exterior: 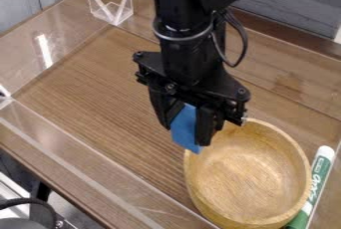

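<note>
My gripper (190, 114) is black and hangs in the middle of the view, shut on a blue object (185, 130) that shows below its fingers. A round, light wooden bowl (248, 188) sits just below and to the right of the blue object. The object's lower end is near the bowl's upper left rim; I cannot tell whether it touches.
A green and white tube (313, 190) lies right of the bowl. A clear plastic piece (112, 6) stands at the back left. The wooden table (80, 104) is clear to the left.
</note>
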